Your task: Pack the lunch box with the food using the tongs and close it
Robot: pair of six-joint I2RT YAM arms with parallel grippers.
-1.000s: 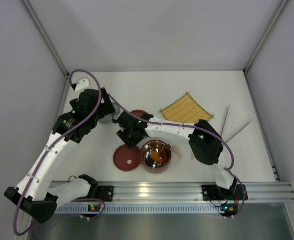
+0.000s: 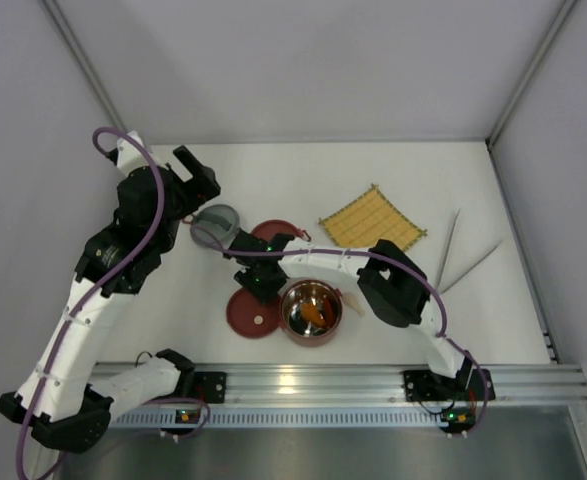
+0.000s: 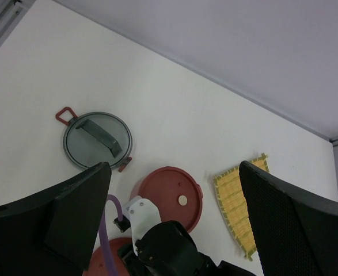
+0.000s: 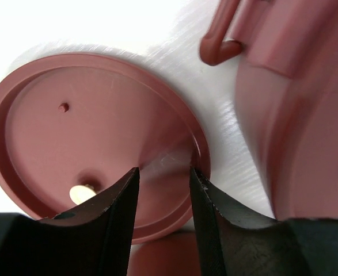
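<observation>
My left gripper (image 2: 195, 170) is open and empty, raised at the table's left above a grey lid (image 3: 94, 144) with a handle. My right gripper is open, low over a round maroon lid (image 4: 88, 132), its right fingertip near that lid's right rim. Beside this lid stands a metal bowl (image 2: 309, 325) with a maroon outside and orange food in it. A second maroon round item (image 3: 166, 195) lies behind my right arm, partly hidden in the top view.
A bamboo mat (image 2: 371, 216) lies at the back right, two chopsticks (image 2: 448, 245) on the right. A light wooden utensil (image 2: 351, 302) is beside the bowl, partly under the right arm. The back of the table is otherwise clear.
The left arm has moved leftward, uncovering more of the grey lid. The right gripper has shifted slightly toward the front, over the maroon lid, since a second ago.
</observation>
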